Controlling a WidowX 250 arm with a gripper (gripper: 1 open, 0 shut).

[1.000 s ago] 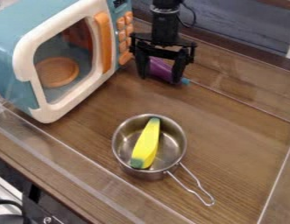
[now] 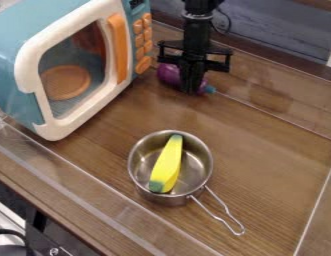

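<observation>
At the back of the counter, right of the toy microwave [image 2: 57, 70], my black gripper [image 2: 191, 75] is over a purple object [image 2: 171, 74] with a blue tip, partly hidden behind it; whether the fingers are shut or touching it is hard to see. A yellow banana [image 2: 168, 160] with a green tip lies inside a steel pan [image 2: 148, 187] at the front centre, its handle pointing to the lower right.
The microwave fills the upper left, its front showing an orange plate inside. The wooden counter [image 2: 261, 140] is clear in the middle and on the right. A wall runs along the back.
My gripper has moved a little to the right from where it was about a second ago. More of the purple object and its blue tip now shows. The pan and banana are unchanged.
</observation>
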